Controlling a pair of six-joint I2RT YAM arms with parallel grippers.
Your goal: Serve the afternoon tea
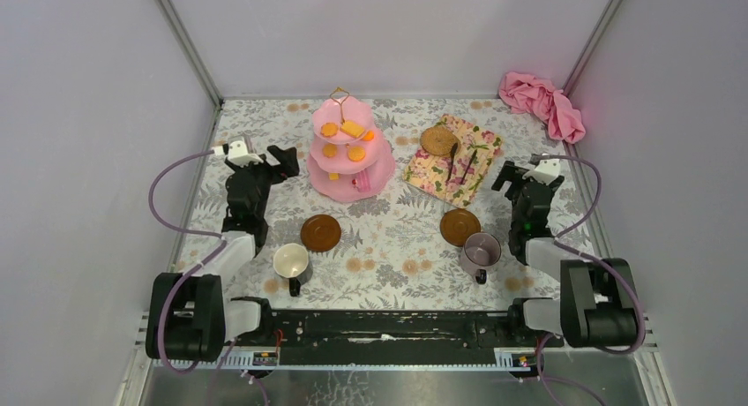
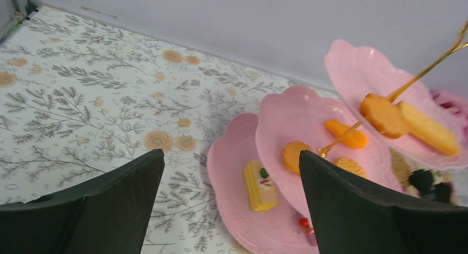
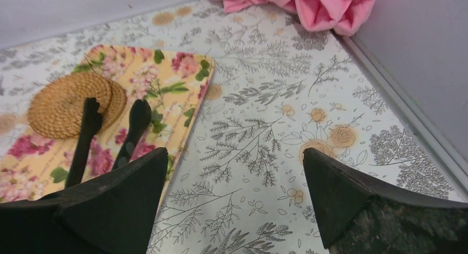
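Observation:
A pink three-tier stand (image 1: 388, 168) holds yellow and orange pastries and small cakes. My open left gripper is left of it, empty. My open right gripper is right of a floral mat (image 1: 481, 159), empty; on the mat lie woven coasters (image 3: 60, 107) and two dark utensils (image 3: 132, 132). Brown saucers (image 1: 320, 233) (image 1: 460, 226) lie on the table, near a white-lined mug (image 1: 290, 261) at front left and a greyish mug (image 1: 480, 250) at front right.
A crumpled pink cloth (image 1: 538, 100) lies in the back-right corner. Walls bound the table on the back and sides. The centre front and back-left table areas are clear.

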